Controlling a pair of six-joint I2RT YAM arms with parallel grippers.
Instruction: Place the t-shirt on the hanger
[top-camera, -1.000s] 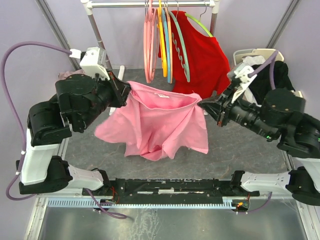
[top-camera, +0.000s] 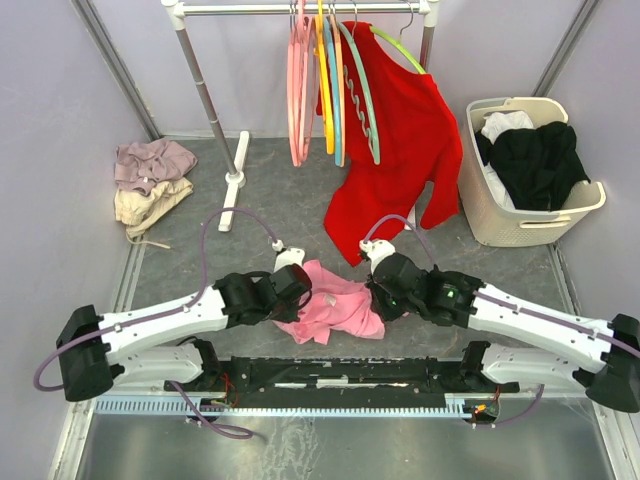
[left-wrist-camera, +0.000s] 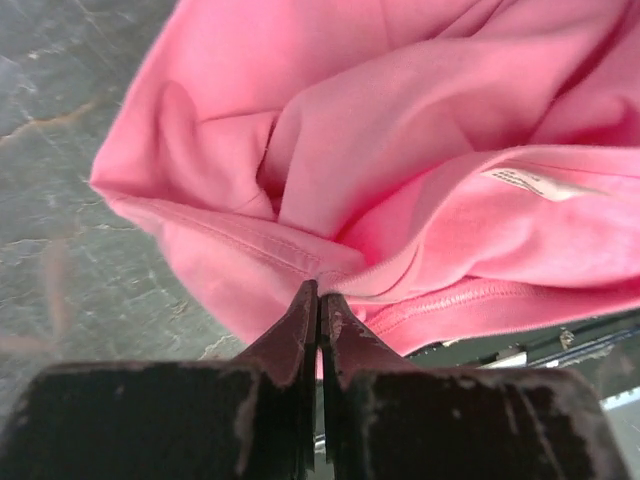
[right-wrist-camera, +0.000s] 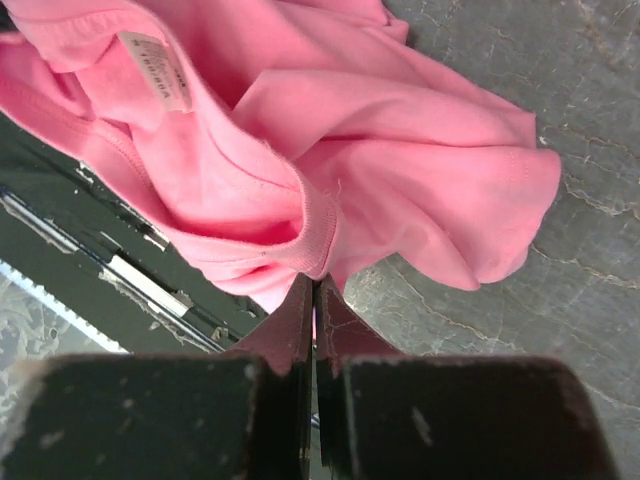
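Note:
The pink t-shirt (top-camera: 335, 305) lies bunched on the grey floor in front of my base. In the left wrist view, my left gripper is shut on the shirt's collar edge. My right gripper is shut at the collar's other side, and the pink cloth (right-wrist-camera: 320, 235) runs to its fingertips. A white label (right-wrist-camera: 157, 70) shows inside the neck opening. Several empty hangers, among them a pink hanger (top-camera: 297, 90), a yellow hanger (top-camera: 325, 85) and a green hanger (top-camera: 365, 95), hang from the rack's rail (top-camera: 265, 10).
A red garment (top-camera: 395, 130) hangs at the rack's right on a light green hanger. A beige basket (top-camera: 520, 230) with dark and white clothes stands at the right. Folded clothes (top-camera: 150, 185) lie at the left. Floor between the rack foot and the shirt is clear.
Both arms came down from high up and drew closer together. The shirt, stretched between the grippers before, went down with them and is now crumpled on the floor.

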